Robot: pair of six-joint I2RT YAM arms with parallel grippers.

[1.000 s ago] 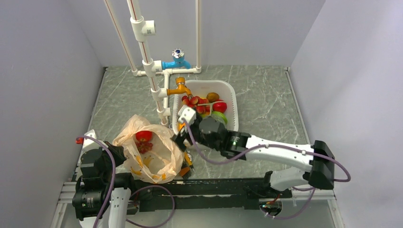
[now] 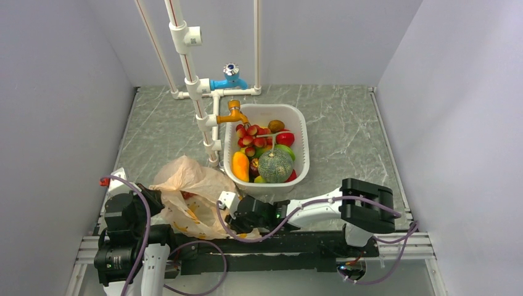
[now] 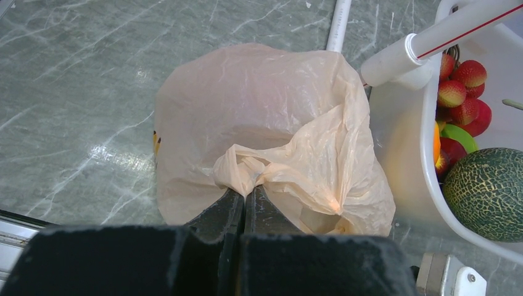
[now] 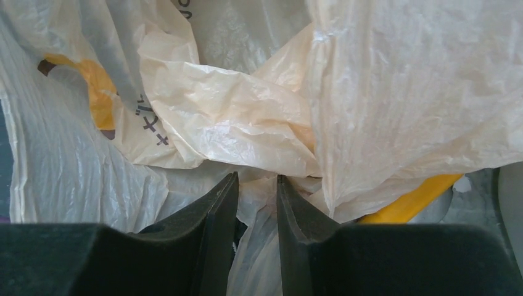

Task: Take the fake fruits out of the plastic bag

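Observation:
The thin, pale peach plastic bag (image 2: pixel 188 176) lies at the front left, its mouth partly drawn together. Just a little red fruit (image 2: pixel 187 195) shows through the gap, so most of the contents are hidden. On the bag's left rim, my left gripper is shut, and crumpled film bunches at its tips. My right gripper is at the bag's right side, with a fold of film running between its fingers. In the right wrist view film and printed parts of the bag appear, with something yellow, a bit of countertop and the basket's edge beside it.
Behind and right of the bag stands a white basket (image 2: pixel 303 145) full of fruits, including a netted melon (image 2: pixel 275 166). White pipes with an orange tap (image 2: pixel 233 115) rise beside it. A yellow object (image 4: pixel 407 203) lies by the bag. Countertop to the right is clear.
My right arm has come down and forward from beside the basket to the bag's right side. The bag's mouth has narrowed, covering the red fruits. The left arm has stayed put.

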